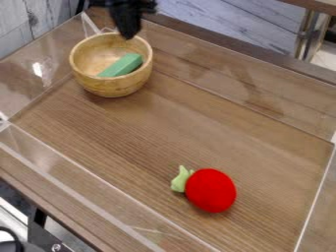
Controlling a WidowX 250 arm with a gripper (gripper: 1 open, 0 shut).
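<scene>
A wooden bowl (92, 74) sits at the upper left of the table with a green oblong object (122, 66) inside it. Above the bowl, at the top edge, my dark gripper (128, 25) is blurred and partly out of frame; whether its fingers are open or shut does not show clearly. A red round object with a pale green top (210, 189) lies at the lower right.
The wooden table (197, 118) is clear across its middle and right except for the red object. Its edges run along the left, top and right, with a pale wall at the upper left.
</scene>
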